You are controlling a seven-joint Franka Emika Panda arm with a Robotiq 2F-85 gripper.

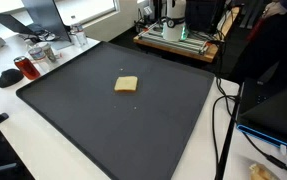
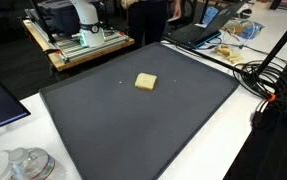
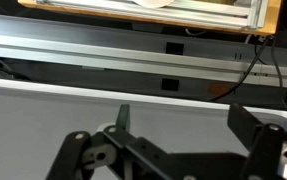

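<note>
A small pale-yellow square (image 1: 126,84), like a slice of bread or a sponge, lies flat on the dark grey mat (image 1: 83,105); the same square (image 2: 146,81) also shows in exterior view 2. My gripper is open in the wrist view, its two black fingers wide apart with nothing between them. Below it is a plain grey surface, and the yellow square is out of that view. Neither exterior view shows the fingers; only part of the white arm (image 1: 173,20) is seen at the back.
Cans and bottles (image 1: 41,50) stand beyond the mat's left edge, close to a dark red item (image 1: 26,68). Clear containers (image 2: 28,163) sit at a front corner. Cables (image 2: 268,80) run along another side. Most of the mat is bare.
</note>
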